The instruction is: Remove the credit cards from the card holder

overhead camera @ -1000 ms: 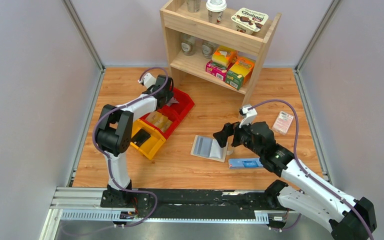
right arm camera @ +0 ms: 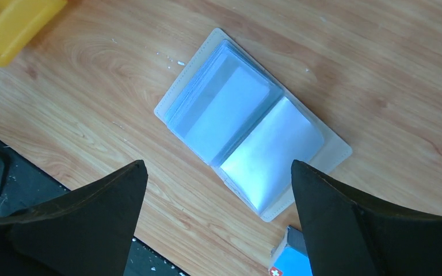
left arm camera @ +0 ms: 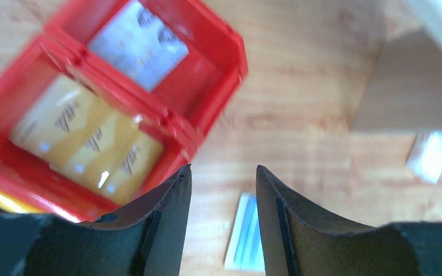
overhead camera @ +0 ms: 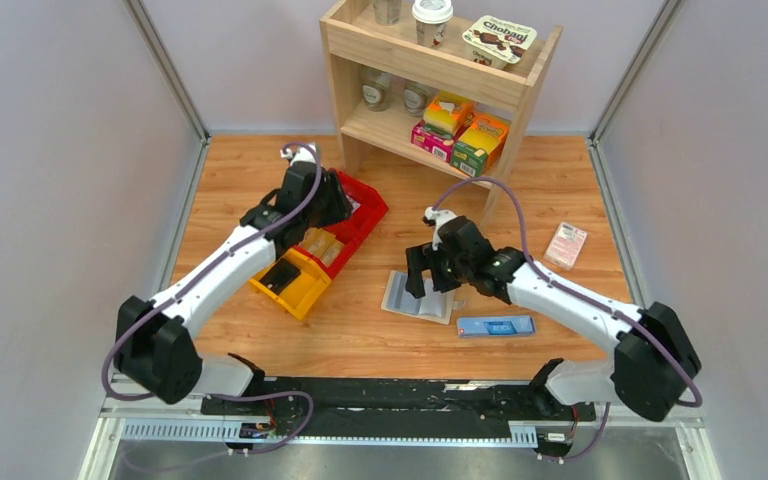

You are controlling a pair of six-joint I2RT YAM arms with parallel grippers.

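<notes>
The card holder [right arm camera: 340, 150] lies spread flat on the table, its two clear-sleeved halves side by side, looking blue-white in the right wrist view; I cannot tell whether cards are inside. Over it hovers my right gripper, open and empty, fingers wide apart. In the top view that gripper partly covers the holder [overhead camera: 396, 298]. My left gripper is open above the bins, nothing between its fingers. A flat pale card-like piece [left arm camera: 141, 49] rests in a red bin compartment [left arm camera: 193, 95].
Tan packets [left arm camera: 72, 129] fill the other red compartment, beside a yellow bin [overhead camera: 307, 292]. A blue box [overhead camera: 496, 327] lies just in front of the holder, and a pale pack [overhead camera: 565, 245] sits to the right. The wooden shelf [overhead camera: 420, 65] stands at the back.
The right arm has swung left, bringing its gripper over the card holder. The left arm has shifted, its gripper still near the red bin, and now hides more of the pale piece there.
</notes>
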